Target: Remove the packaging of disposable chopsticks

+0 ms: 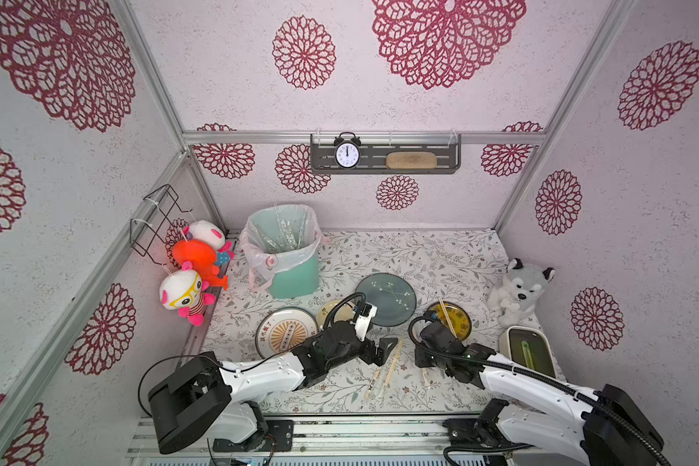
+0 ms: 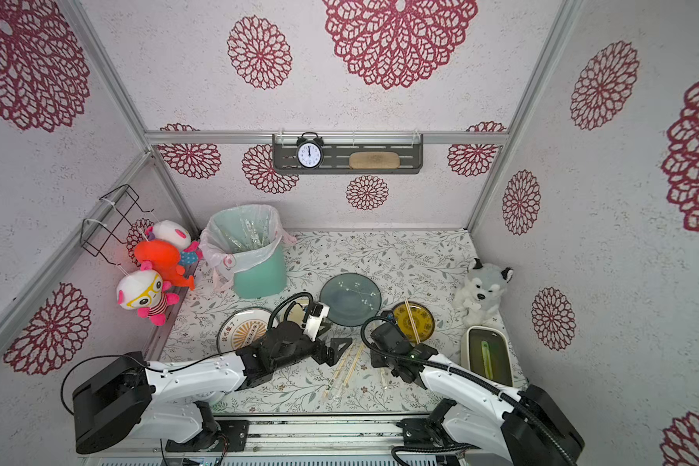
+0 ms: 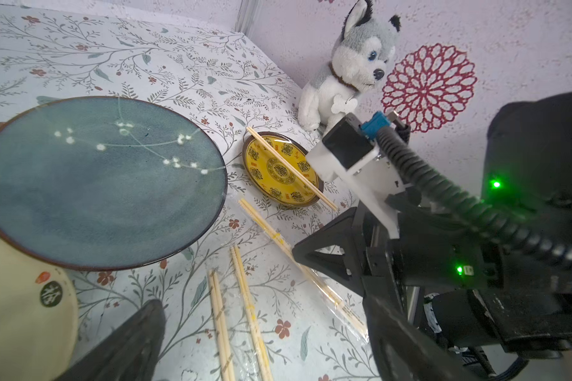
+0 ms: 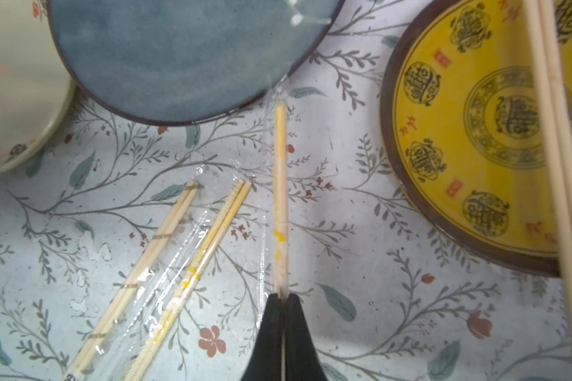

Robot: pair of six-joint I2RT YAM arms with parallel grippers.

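Observation:
A wrapped chopstick pair [image 4: 279,165] runs up from my right gripper, which is shut on it at the lower middle of the right wrist view. Two more wrapped pairs lie on the cloth to its left, one yellowish [image 4: 216,235], one paler [image 4: 143,266]. A bare pair [image 4: 546,95] rests across the yellow plate [image 4: 425,177]. My left gripper stands open above the table, left of the right one, its blurred fingers framing the wrapped pairs in the left wrist view.
A blue-grey plate [image 1: 385,291], cream plate [image 3: 19,317] and white patterned plate [image 1: 286,332] lie behind and left. A lined bin [image 1: 291,275] stands back left, a plush husky [image 1: 520,299] and a tray [image 1: 528,349] at right. The back middle is clear.

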